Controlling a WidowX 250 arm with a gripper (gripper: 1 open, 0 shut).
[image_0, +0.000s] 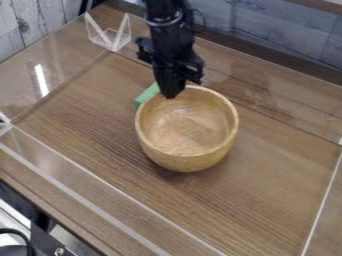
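A large tan wooden bowl (187, 135) sits on the wooden table (74, 150), right of centre. The dark arm comes in from the top, and its gripper (170, 88) is at the bowl's back rim. The fingertips look close together; whether anything is between them is hard to tell. A green object (147, 95) lies just left of the gripper, behind the bowl's left rim, partly hidden.
Clear and white bits of the table's surround show at the left edge and top left. The table is free to the left, right and front of the bowl. A dark cable (11, 238) is at the bottom left corner.
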